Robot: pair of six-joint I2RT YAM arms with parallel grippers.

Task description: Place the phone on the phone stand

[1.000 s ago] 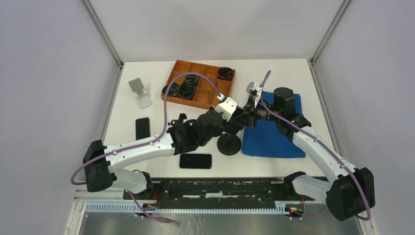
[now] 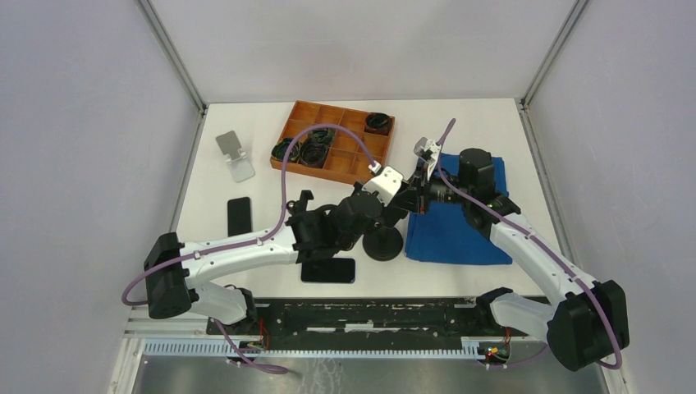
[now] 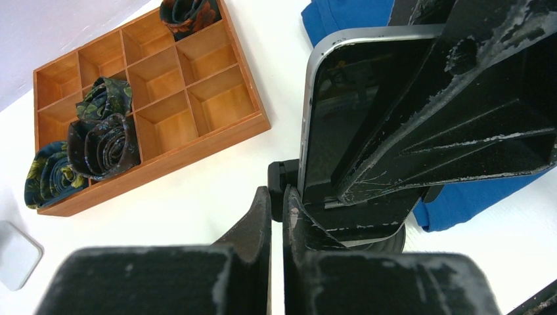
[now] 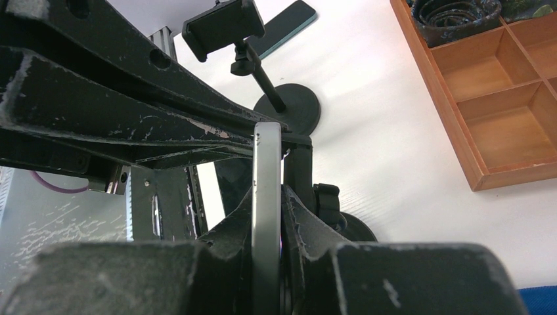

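Observation:
A silver-edged phone [image 3: 355,92] stands on edge at the centre, its side [image 4: 266,184] held in my right gripper, which is shut on it. My left gripper is shut on a black piece of the phone stand [image 3: 282,170] beside the phone's lower left edge. The stand's round base [image 2: 382,243] sits on the table beneath both grippers, partly hidden. Whether the phone is fully seated in the holder is hidden by the grippers.
A wooden divided box [image 2: 349,139] with rolled cloths is behind. A blue cloth [image 2: 455,242] lies right, a light folding stand [image 2: 240,168] and black phones [image 2: 239,216] [image 2: 328,271] on the table. Another black stand [image 4: 292,108] is nearby.
My left gripper has shifted slightly to the right toward the right gripper; the right arm is nearly unmoved.

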